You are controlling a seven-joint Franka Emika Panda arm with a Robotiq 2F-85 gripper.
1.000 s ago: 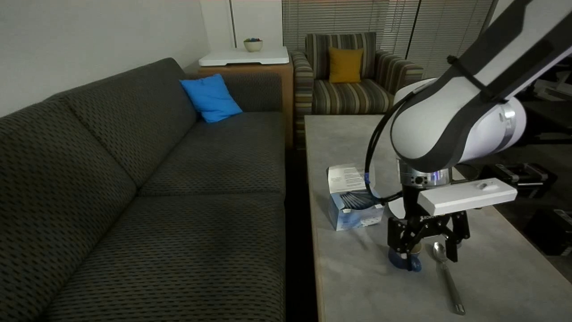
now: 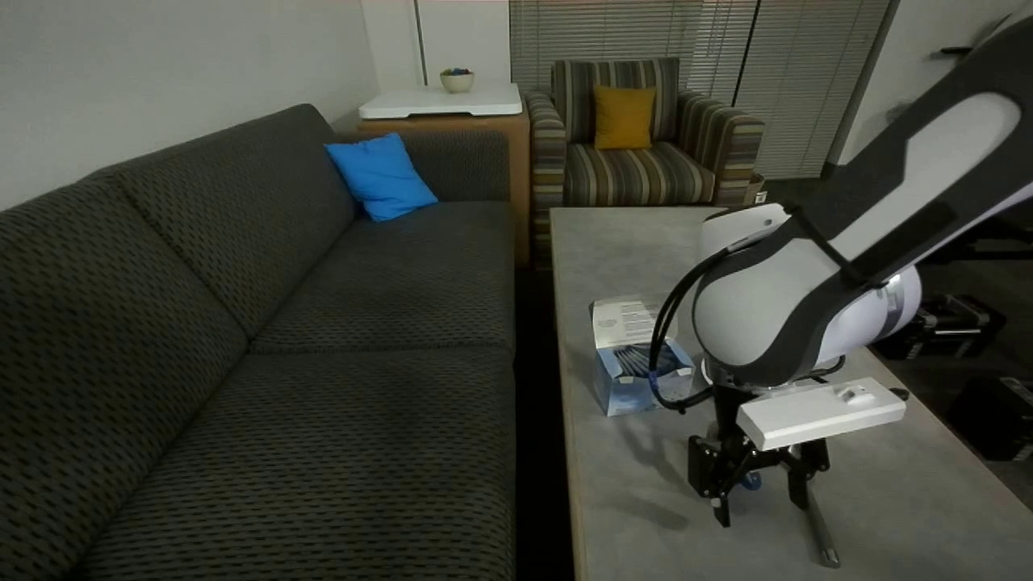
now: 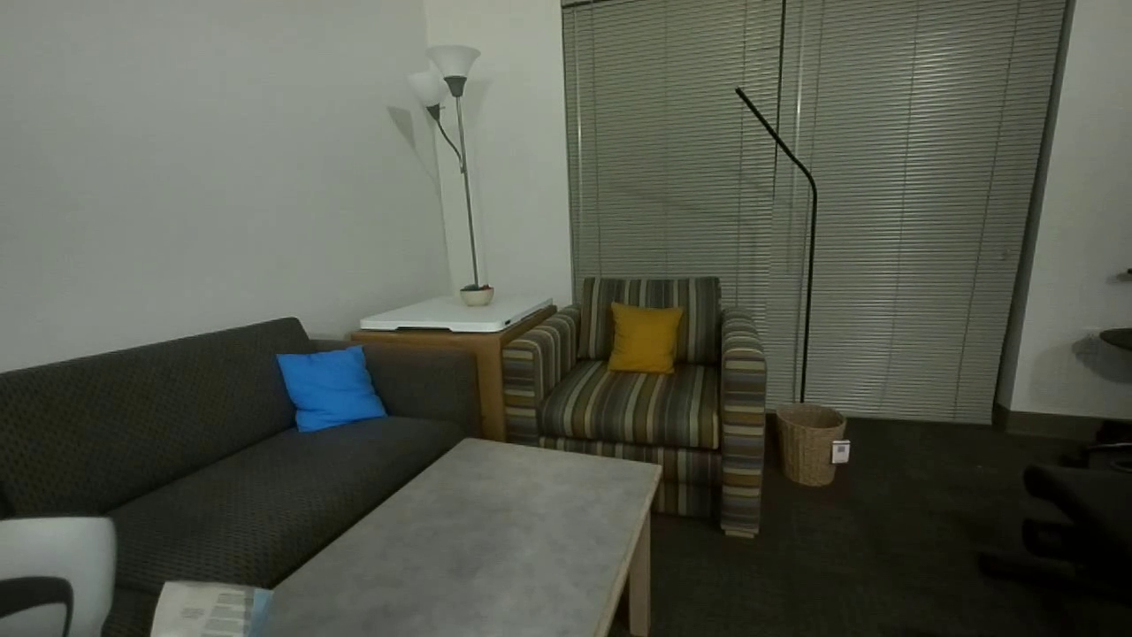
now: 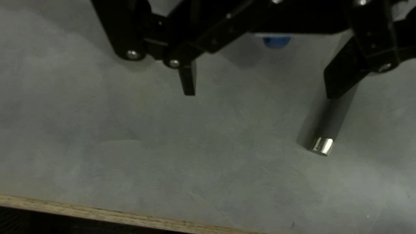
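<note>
My gripper (image 2: 760, 503) stands open low over the table, nothing between its fingers. A metal spoon lies on the table; its handle (image 2: 821, 528) runs toward the near edge in exterior view 1. In the wrist view the handle (image 4: 336, 117) passes beneath the right finger, its shiny end uncovered; the spoon's bowl is hidden. Behind the gripper sits a blue mug, with only a bit of blue (image 2: 751, 480) (image 4: 277, 41) showing. An open blue-and-white box (image 2: 629, 392) holding packets stands to the gripper's left.
The grey table (image 2: 620, 503) is clear toward its near end and at its far end. A wooden edge (image 4: 97, 213) borders it in the wrist view. The dark sofa (image 2: 387, 445) runs along its left side; a striped armchair (image 3: 637, 409) stands beyond.
The gripper has come down and toward the near end of the table, slightly left in exterior view 1. It now hides most of the mug and the spoon's bowl. It stays open.
</note>
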